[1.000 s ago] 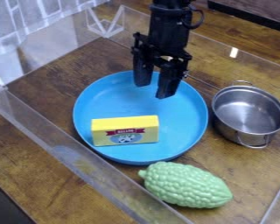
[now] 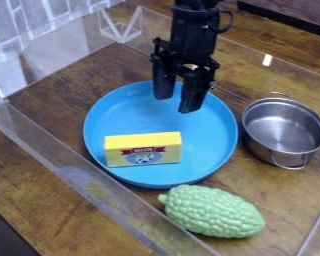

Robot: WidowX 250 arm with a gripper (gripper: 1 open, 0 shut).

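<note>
The black gripper (image 2: 179, 88) hangs above the back part of a blue plate (image 2: 112, 125), its two dark fingers spread apart with nothing visible between them. On the front left of the plate lies a yellow butter box (image 2: 143, 148) with a red label, apart from the gripper. A steel pot (image 2: 282, 130) stands to the right of the plate. A green bumpy vegetable toy (image 2: 214, 211) lies in front of the plate, toward the right.
The wooden tabletop (image 2: 63, 90) is bare left of the plate and at the back right. Clear barrier edges run along the left front and right side, with a light tiled surface at the back left.
</note>
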